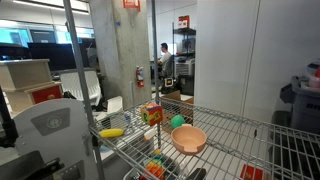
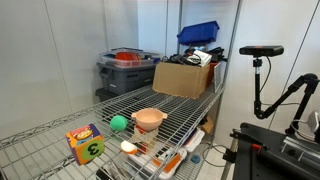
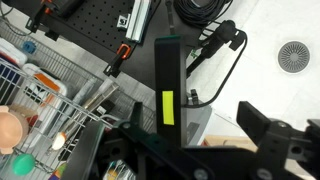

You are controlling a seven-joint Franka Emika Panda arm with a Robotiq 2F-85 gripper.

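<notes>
My gripper fills the lower part of the wrist view as dark, blurred shapes. How its fingers stand is unclear, and no held object can be made out. A pink-orange bowl (image 1: 188, 138) rests on a wire rack (image 1: 230, 150), with a green ball (image 2: 118, 123) near it. A red, yellow and green box (image 2: 86, 143) stands upright on the wires. Toward one end of the rack lies a yellow object (image 1: 111, 133). In the wrist view the bowl (image 3: 10, 128) and green ball (image 3: 23, 163) appear far to the left, away from my gripper.
A black bar with a yellow stripe (image 3: 169, 107) crosses the wrist view, near coiled black cables (image 3: 200, 10). A camera on a stand (image 2: 262, 51) rises beside the rack. Behind the rack are a cardboard box (image 2: 181, 79) and grey bins (image 2: 125, 74).
</notes>
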